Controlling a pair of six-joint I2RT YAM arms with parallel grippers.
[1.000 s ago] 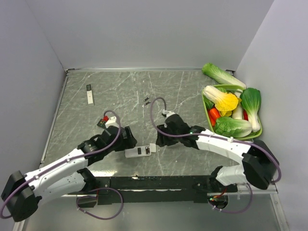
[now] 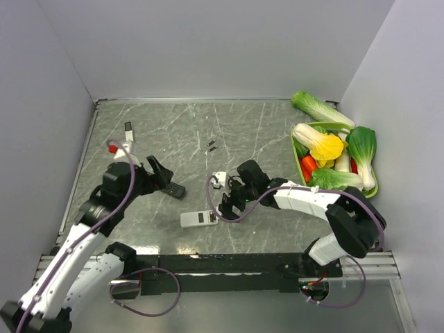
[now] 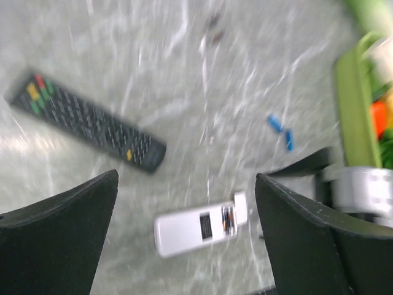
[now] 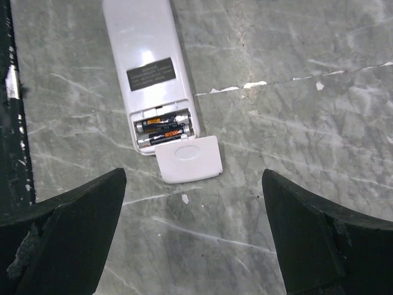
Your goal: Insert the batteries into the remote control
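A white remote (image 4: 145, 52) lies face down with its battery bay open. Two black-and-orange batteries (image 4: 163, 121) lie side by side in the bay. Its white cover (image 4: 189, 160) rests on the table at the bay's end, touching or overlapping the edge. My right gripper (image 2: 234, 208) stands open over the cover end, with nothing between its fingers. In the right wrist view the cover shows ahead of the gap. My left gripper (image 2: 165, 172) is open and empty, raised near a black remote (image 3: 92, 123). The white remote (image 3: 190, 230) shows between its fingers in the left wrist view.
A green vegetable basket (image 2: 300, 163) stands at the right. Another slim white remote (image 2: 129, 132) lies at the back left. Two small dark pieces (image 2: 211, 146) lie back centre, and blue ones (image 3: 282, 132) show near the right arm. The back middle is otherwise clear.
My left gripper has risen and moved back and left, away from the white remote, uncovering the black one. The right gripper has come forward and slightly left over the cover end.
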